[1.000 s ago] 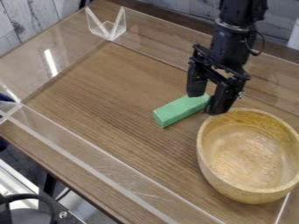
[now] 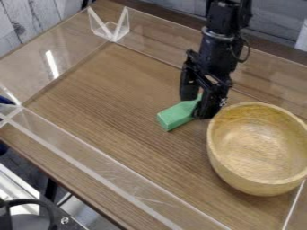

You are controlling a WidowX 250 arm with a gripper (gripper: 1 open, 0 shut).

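A black robot arm reaches down from the top of the view, and its gripper [image 2: 203, 97] is low over a green block [image 2: 177, 115], at that block's upper right end, which it partly hides. The gripper looks open, though its dark fingers are hard to make out; whether they touch the block cannot be told. A large tan bowl [image 2: 252, 157] sits just right of the block, close to the gripper.
The wooden table [image 2: 84, 108] is clear to the left and front. A clear plastic piece [image 2: 108, 27] stands at the back left. Dark cabling lies at the bottom left corner.
The arm and gripper have shifted a little left. The green block appears shorter, more of it behind the gripper, but has not moved.
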